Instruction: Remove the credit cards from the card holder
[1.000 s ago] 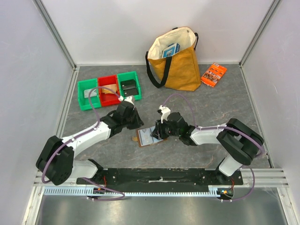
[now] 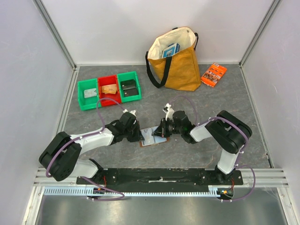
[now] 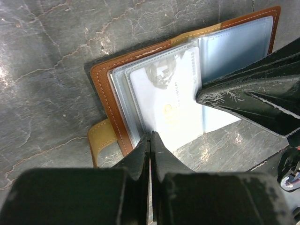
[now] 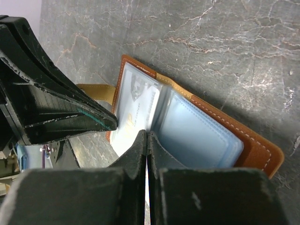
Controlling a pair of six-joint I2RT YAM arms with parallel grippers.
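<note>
A brown leather card holder (image 3: 103, 89) lies spread flat on the grey table, clear plastic sleeves inside. One side's stack holds a white card (image 3: 161, 103) with a grey emblem. Pale blue sleeves (image 4: 197, 131) cover the other side; whether cards sit in them I cannot tell. My left gripper (image 2: 141, 137) is shut at the card holder's left end, its tips by the lower edge of the white card's sleeve. Shut as well, my right gripper (image 2: 162, 135) has its tips near the holder's middle fold. Nothing shows between either gripper's fingers.
Green and red bins (image 2: 87, 104) stand at the back left with small items in them. A yellow tote bag (image 2: 186, 70) leans at the back wall, an orange packet (image 2: 213, 75) beside it. Bare table surrounds the card holder.
My left gripper has come down and forward from behind the holder onto its left end. The right gripper has shifted slightly to the right. The holder has turned a little.
</note>
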